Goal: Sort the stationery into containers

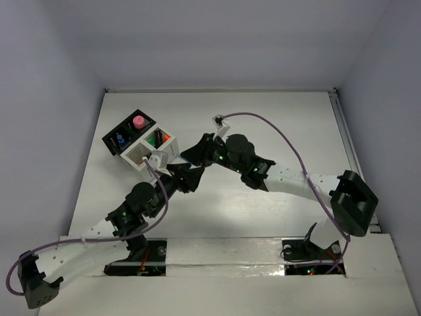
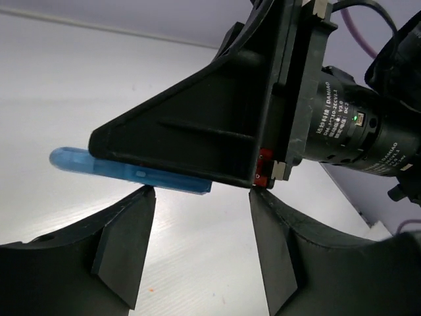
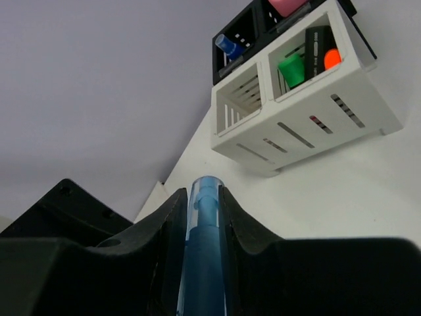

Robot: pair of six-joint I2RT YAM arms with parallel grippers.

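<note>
Two joined containers stand at the left of the top view: a white one (image 1: 156,162) with slotted sides and a black one (image 1: 125,128) behind it. Between the fingers of my right gripper is a long, translucent blue stationery item (image 2: 128,172), its rounded end sticking out past the tips. My left gripper is open, its fingers apart with nothing between them, just below the right gripper. From above, both grippers meet close to the front right side of the white container, and the blue item is mostly hidden.
In the white container are green (image 3: 292,70), black (image 3: 319,52) and orange (image 3: 332,58) items; its nearer compartment looks mostly empty in the right wrist view. The black container holds a pink item (image 1: 139,122) and a blue item (image 1: 120,139). Table to the right is clear.
</note>
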